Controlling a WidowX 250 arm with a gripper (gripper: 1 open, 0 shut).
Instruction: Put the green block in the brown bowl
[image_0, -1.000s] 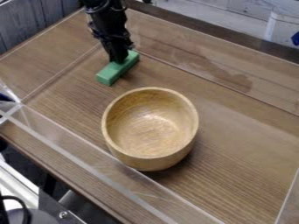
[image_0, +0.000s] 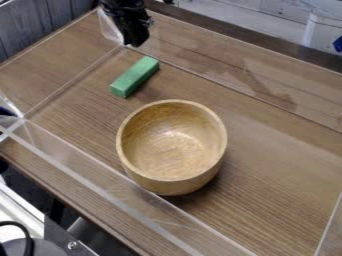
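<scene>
The green block (image_0: 135, 76) lies flat on the wooden table, upper left of centre, with nothing touching it. Nearer the camera stands the brown bowl (image_0: 171, 147), upright, its inside empty. My dark gripper (image_0: 134, 40) is at the top of the view, beyond the block and apart from it. Its fingers are small and dark here, so whether they are apart or together does not show clearly. The green block is not in its grasp.
Bare table (image_0: 261, 130) spreads to the right of the block and bowl. Clear strips run along the table's left and right sides. Dark and metal gear (image_0: 60, 225) sits below the table's edge at lower left.
The gripper has drawn up and away from the green block, toward the top of the view. Block and bowl are where they were.
</scene>
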